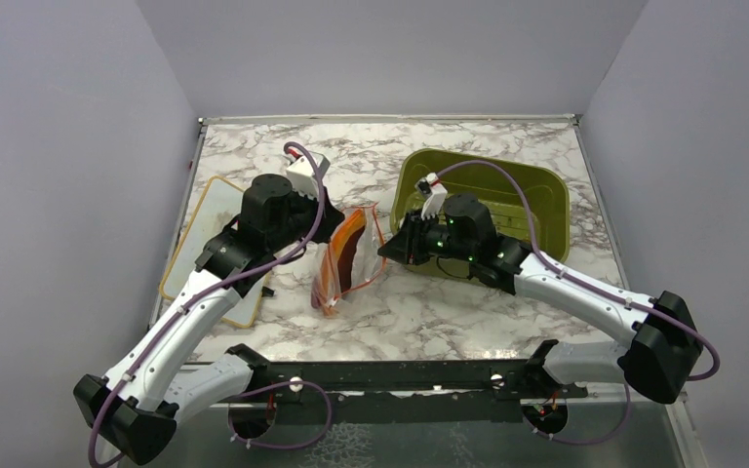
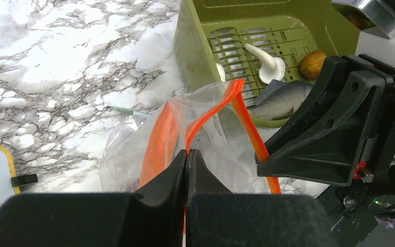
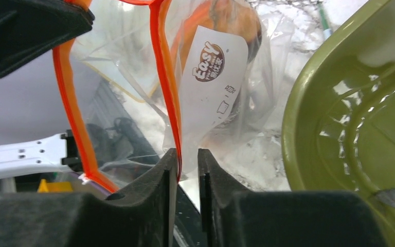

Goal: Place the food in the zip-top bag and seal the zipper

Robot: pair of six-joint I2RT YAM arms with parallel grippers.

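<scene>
The clear zip top bag (image 1: 346,263) with orange zipper strips hangs between both grippers, an orange food item inside; in the right wrist view its white label (image 3: 211,77) faces the camera. My left gripper is shut on the bag's orange zipper edge near the top. My right gripper is at the other zipper strip, its fingers slightly apart, the strip running down to the left fingertip; whether it grips it is unclear.
A green bin (image 1: 536,195) at the right holds food such as a fish (image 2: 285,103), a white mushroom (image 2: 267,67) and a brown round item (image 2: 312,64). A yellow-edged board (image 1: 195,234) lies at the left. The table's back middle is clear.
</scene>
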